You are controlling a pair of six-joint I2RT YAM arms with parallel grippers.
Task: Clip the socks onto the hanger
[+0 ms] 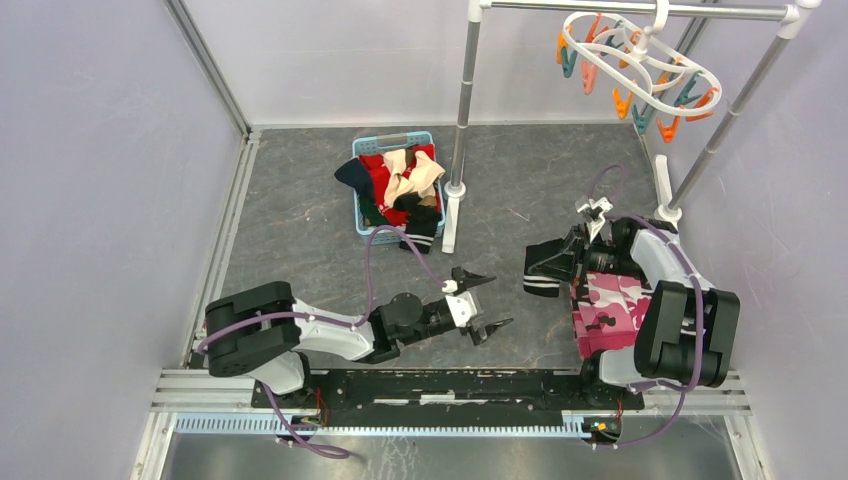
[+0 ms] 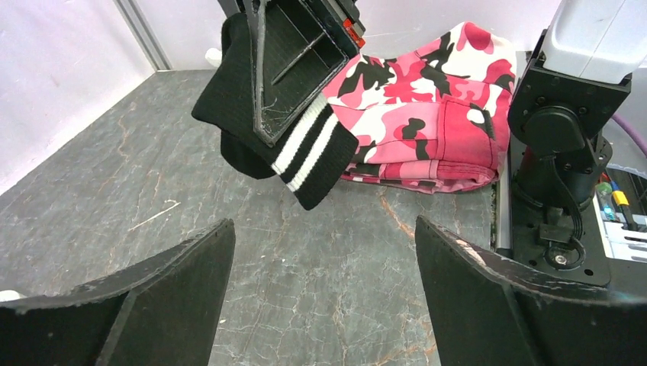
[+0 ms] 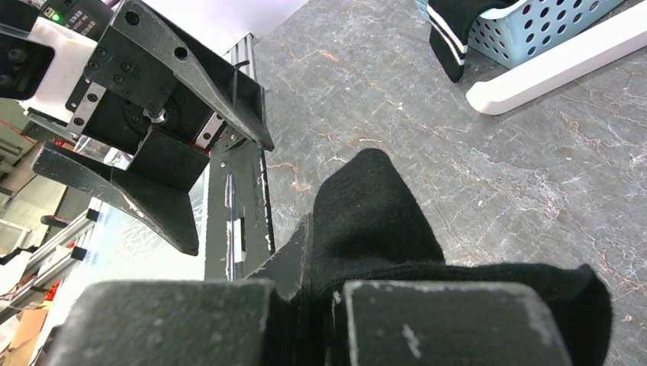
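A black sock point(image 1: 543, 268) with two white stripes hangs from my right gripper point(image 1: 556, 268), which is shut on it. In the left wrist view the sock's striped cuff point(image 2: 320, 156) droops below the right fingers, and in the right wrist view dark cloth point(image 3: 378, 217) shows past the fingertips. My left gripper point(image 1: 497, 304) stands open with nothing in it, to the left of the sock and apart from it. The white oval hanger point(image 1: 690, 62) with orange, pink and teal clips hangs from the rail at the upper right.
A blue basket point(image 1: 360, 218) of mixed clothes stands at upper left, another striped sock point(image 1: 420, 228) draped over its front. Folded pink camouflage cloth point(image 1: 612, 318) lies under the right arm. The rack's left post point(image 1: 463, 110) rises between basket and sock. Grey floor is clear mid-scene.
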